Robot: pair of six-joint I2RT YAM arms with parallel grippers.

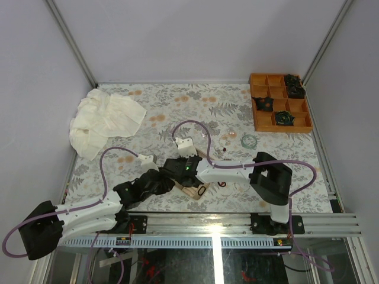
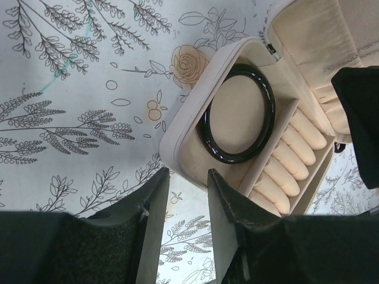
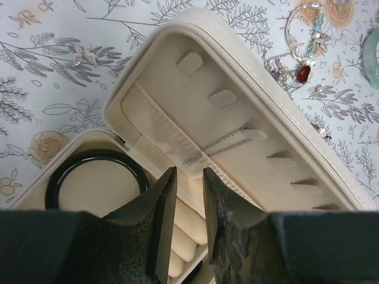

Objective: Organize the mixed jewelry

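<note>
An open cream jewelry box (image 2: 173,142) lies under both grippers. A large black bangle (image 2: 263,103) rests in its compartment, beside padded ring rolls (image 2: 299,144). In the right wrist view the lid (image 3: 148,106) has hooks and a pocket, with a thin chain (image 3: 228,147) across it. My left gripper is part open at the box's corner, with nothing between its fingers. My right gripper is open above the lid, holding nothing. Loose bracelets (image 3: 302,73), a green bangle (image 3: 368,53) and a small piece (image 3: 83,56) lie on the cloth outside.
A wooden compartment tray (image 1: 278,127) with dark pouches stands at back right. A crumpled white cloth (image 1: 106,118) lies at back left. The patterned table is clear at the back middle. The two wrists are close together over the box, largely hiding it in the top view.
</note>
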